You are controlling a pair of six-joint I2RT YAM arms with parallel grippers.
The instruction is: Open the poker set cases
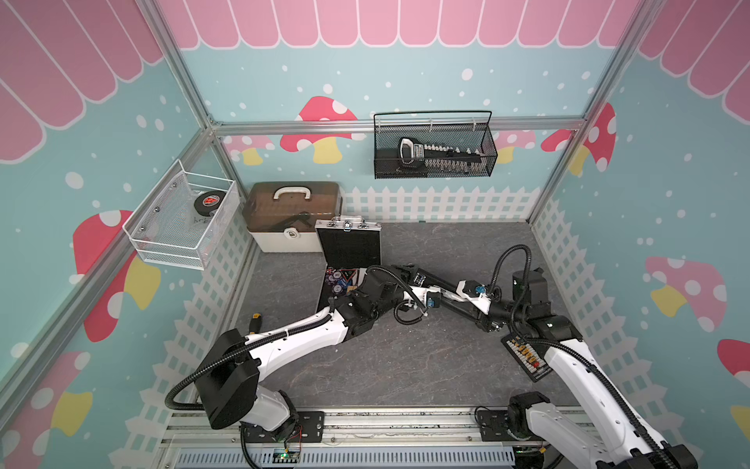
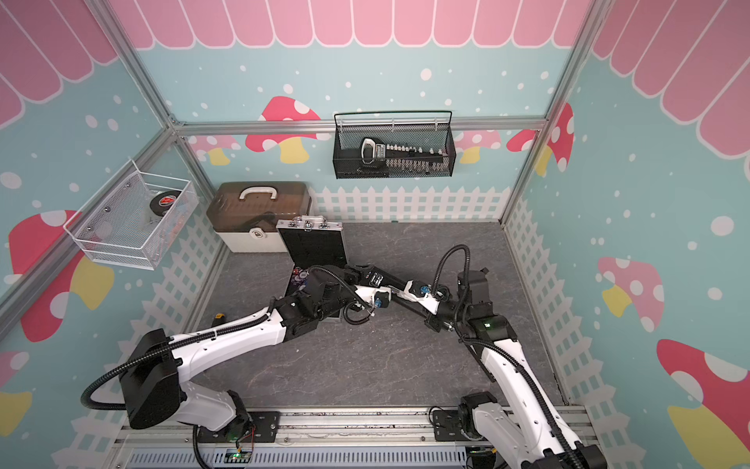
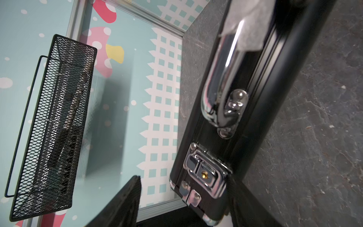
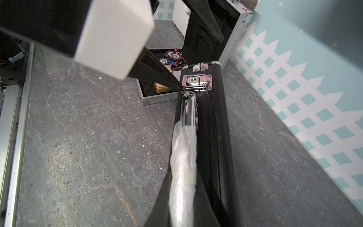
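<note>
A black case (image 4: 223,158) stands upright mid-table. My right gripper is shut around its handle, whose chrome bar (image 4: 189,107) is partly wrapped in white material. My left gripper has its fingers apart at the case's end, beside a chrome latch; in the right wrist view one finger reaches to that latch. An open aluminium case (image 1: 347,246) with chips and cards stands behind the left arm, lid raised.
A brown-lidded box (image 1: 290,203) stands at the back left. Wire baskets hang on the back wall (image 1: 433,168) and left wall (image 1: 164,254). A tray (image 1: 523,359) lies at front right.
</note>
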